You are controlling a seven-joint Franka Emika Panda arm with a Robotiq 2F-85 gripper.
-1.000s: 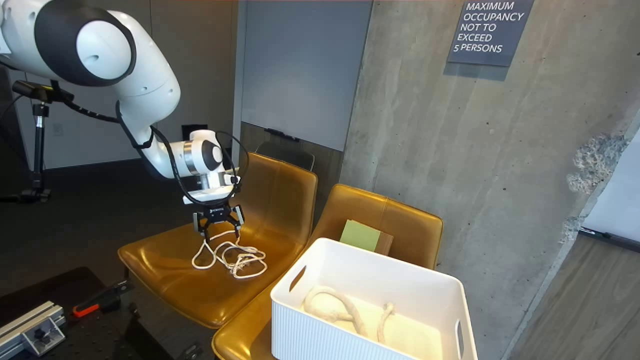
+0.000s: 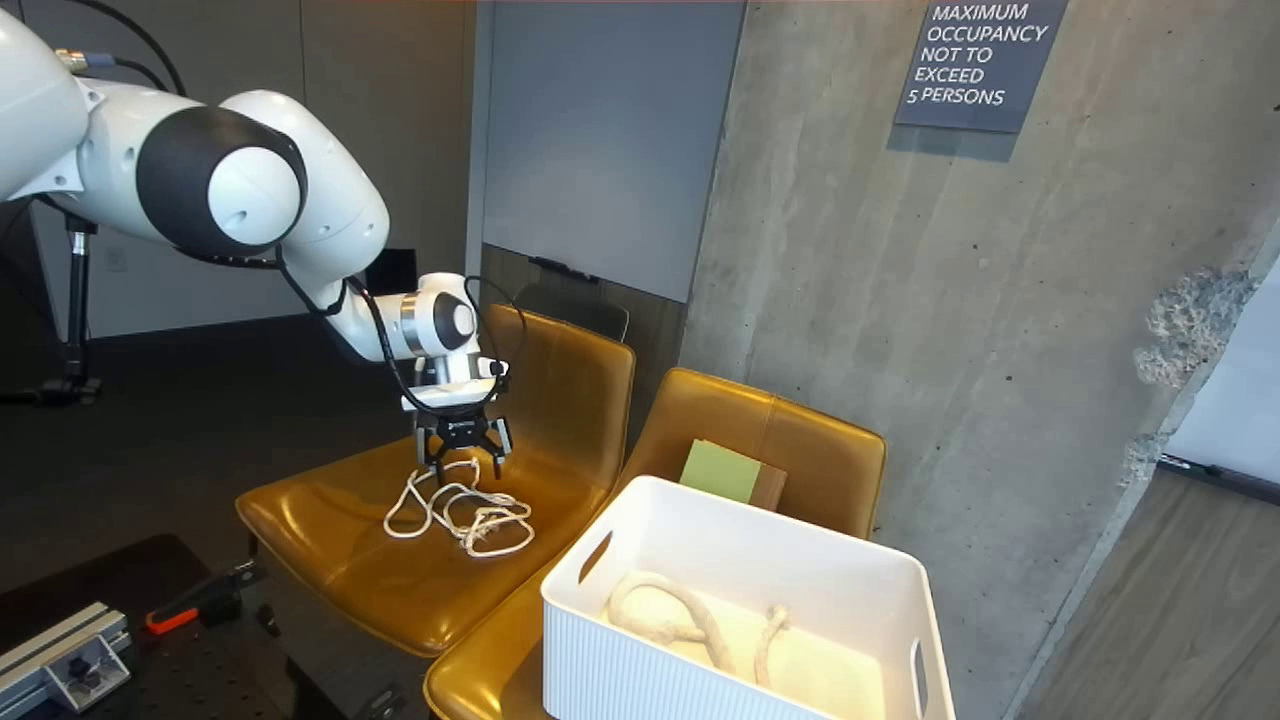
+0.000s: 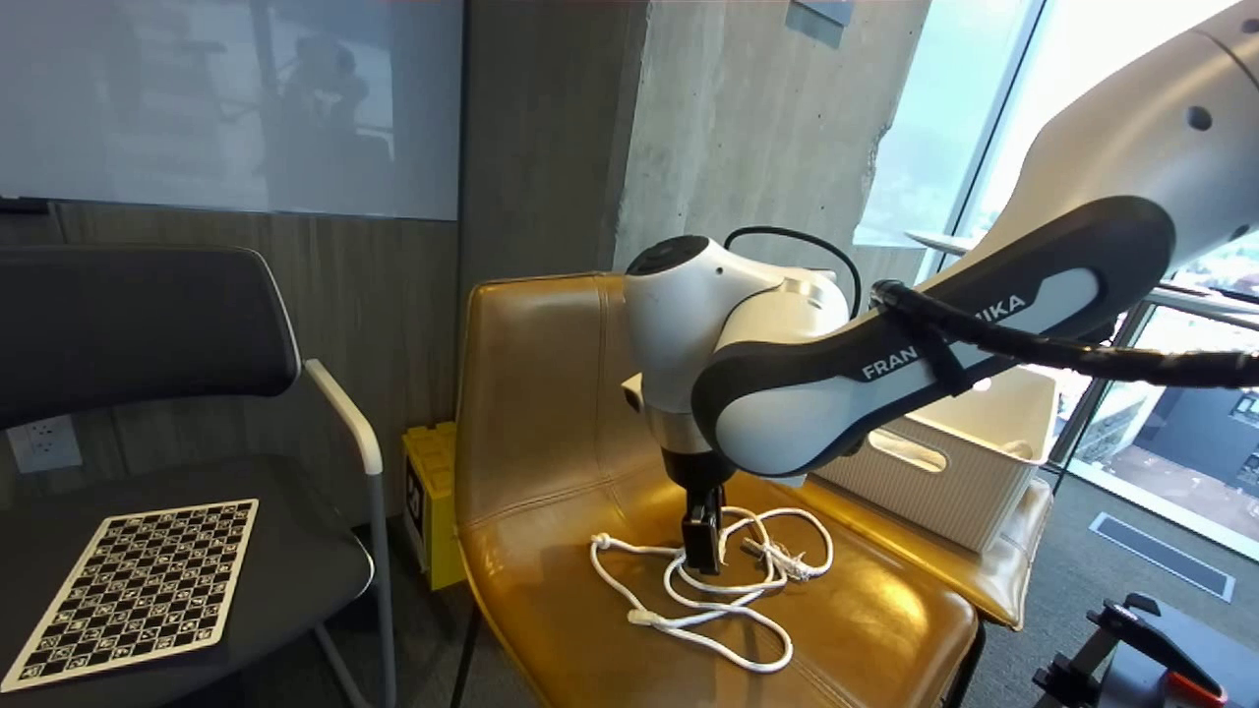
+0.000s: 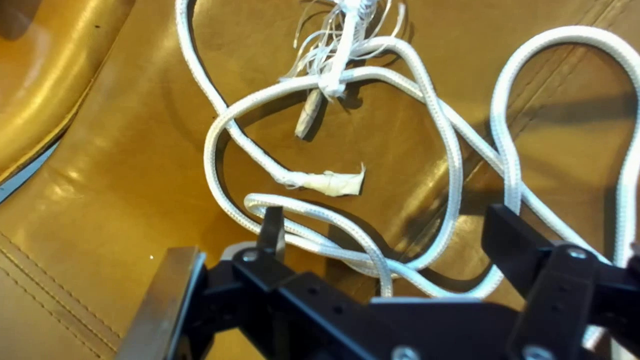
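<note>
A white rope [image 2: 495,528] lies in loose loops on the seat of a brown leather chair [image 2: 348,564]. In the wrist view, loops of the rope [image 4: 454,174] cross between and ahead of the fingers, with a taped end and a frayed, knotted part in sight. My gripper [image 2: 469,470] points down over the rope's far side, its fingers spread wide and nothing held. Seen from the other side, the gripper [image 3: 703,564] is low over the coils; whether the fingertips touch rope or seat I cannot tell.
On the neighbouring chair stands a white bin [image 2: 732,540] with pale rope-like pieces [image 2: 702,630] inside. A green box [image 2: 720,472] sits behind it. Dark tools [image 2: 210,596] lie at lower left. A patterned board [image 3: 148,584] rests on a black chair.
The arm has come down and shifted right in exterior view 1, bringing the open gripper closer over the rope. Rope and bin look unmoved.
</note>
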